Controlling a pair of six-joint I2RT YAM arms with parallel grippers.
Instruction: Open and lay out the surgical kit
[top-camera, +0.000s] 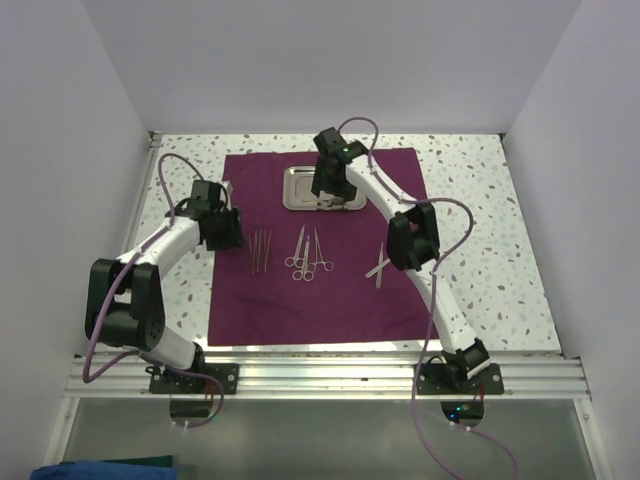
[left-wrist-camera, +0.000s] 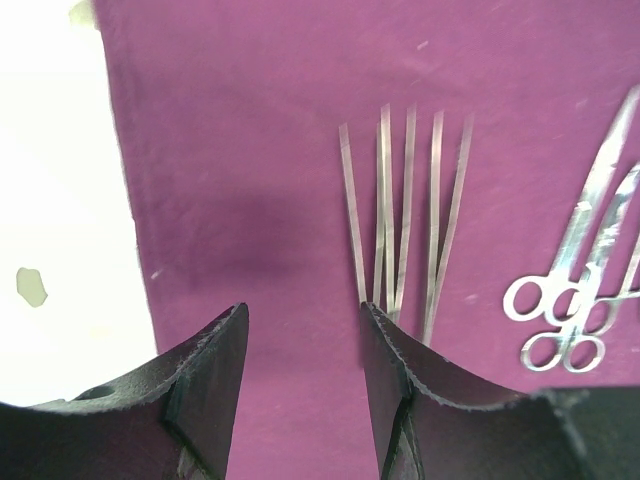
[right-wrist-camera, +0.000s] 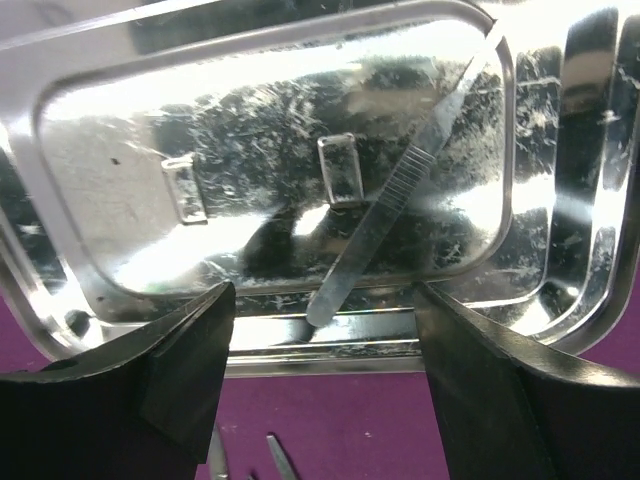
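Observation:
The steel tray (top-camera: 300, 188) lies near the back of the purple cloth (top-camera: 300, 325). Inside it, a flat metal instrument with a ridged grip (right-wrist-camera: 372, 232) rests slantwise, its near end on the front wall. Over that end my right gripper stands open, its fingers apart on either side and not closed on it. Over the cloth's left part, my left gripper is open and empty, just left of several thin rods (left-wrist-camera: 385, 215) laid roughly side by side. Scissor-like instruments (left-wrist-camera: 568, 300) lie to the right of the rods.
In the middle of the cloth lie the ring-handled instruments (top-camera: 303, 262). Two crossed slim tools (top-camera: 379, 267) are further right. The cloth's front third or so is bare. A blue item (top-camera: 105, 473) sits off the table at the lower left.

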